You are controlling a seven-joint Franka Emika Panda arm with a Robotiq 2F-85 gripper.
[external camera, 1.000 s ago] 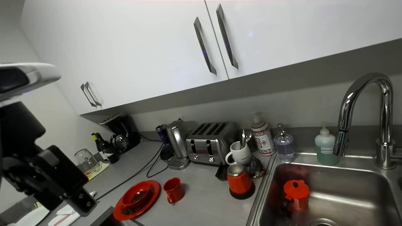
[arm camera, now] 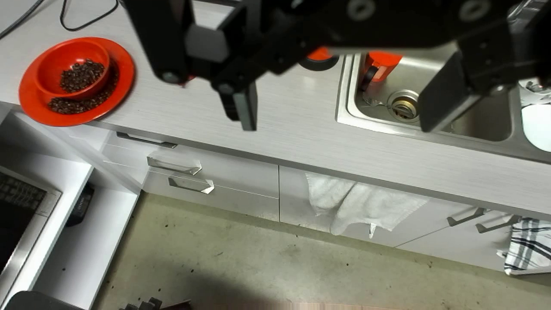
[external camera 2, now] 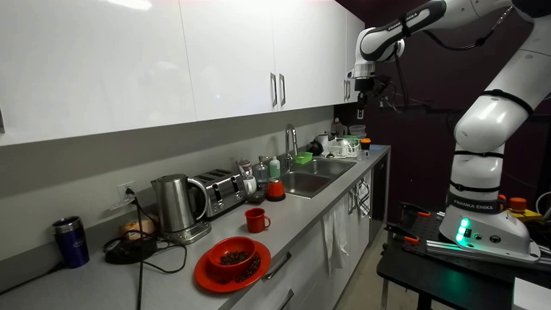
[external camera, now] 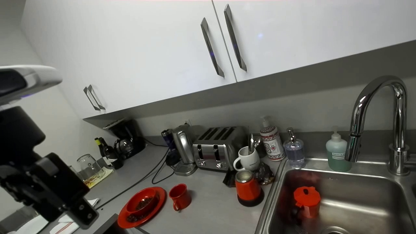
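Observation:
My gripper is open, its fingers wide apart with nothing between them. It hangs in the air in front of the counter, well above it. A red plate (external camera 2: 204,271) carries a red bowl (external camera 2: 240,243) with dark brown beans, and more beans lie on the plate. Right of the plate is a red mug (external camera: 180,195), almost fully hidden by the gripper in the wrist view. The red base of a moka pot (external camera: 248,187) stands beside the sink. Its red upper part (external camera: 307,201), with a black handle, sits inside the sink (arm camera: 356,111).
Along the wall stand a toaster (external camera: 213,154), a steel kettle (external camera 2: 173,204), a white mug with utensils (external camera: 248,159) and soap bottles. A tall faucet (external camera: 398,117) rises behind the sink. Cabinets (external camera: 148,50) overhang the counter; its front strip is mostly clear.
In exterior view 1 the gripper has shifted slightly down and to the left. The objects on the counter and in the sink have stayed in place.

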